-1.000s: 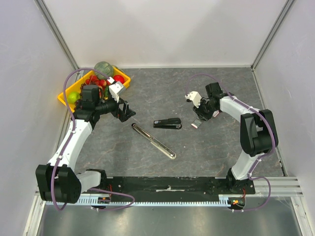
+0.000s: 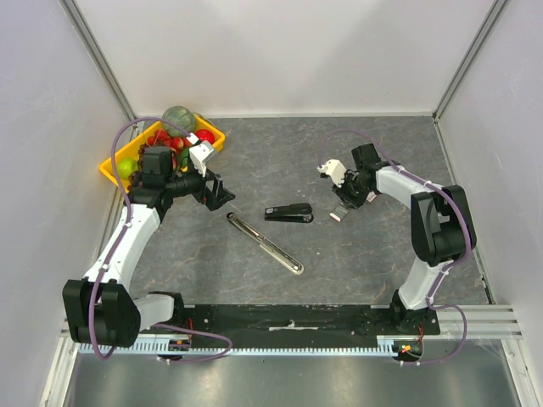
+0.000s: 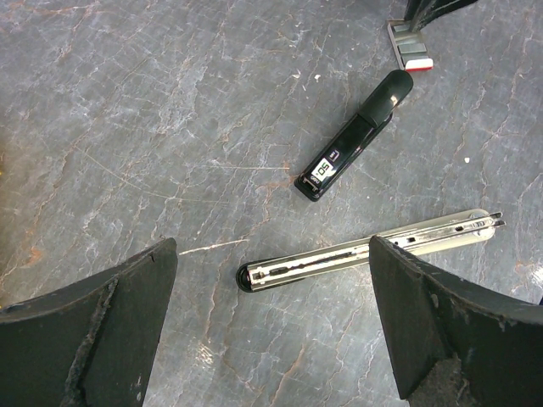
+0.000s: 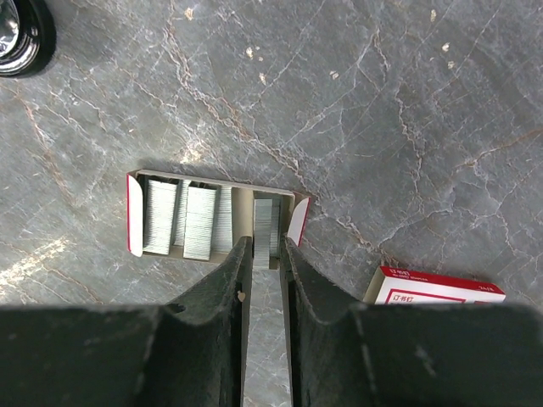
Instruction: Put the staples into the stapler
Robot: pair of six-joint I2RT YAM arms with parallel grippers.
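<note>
A small open box of staples (image 4: pixel 242 222) lies under my right gripper, with several pale staple strips inside. Between the right fingertips, which stand narrowly apart, is the near end of one grey staple strip (image 4: pixel 263 222); a slim gap shows at its right side. The black stapler (image 2: pixel 288 213) with a "50" label rests mid-table. Left of and in front of it lies a long, slim stapler piece (image 2: pixel 265 243) with a metal rail and a dark end. My left gripper is wide open above the table, nothing between its fingers.
A yellow basket (image 2: pixel 219 136) of fruit and vegetables stands at the back left, beside the left arm. A red and white carton (image 4: pixel 441 287) lies right of the staple box. Bare grey table (image 2: pixel 263 161) stretches behind the stapler.
The right arm has shifted very slightly to the left, its gripper staying over the staple box. My left arm, the stapler and the long piece look unmoved.
</note>
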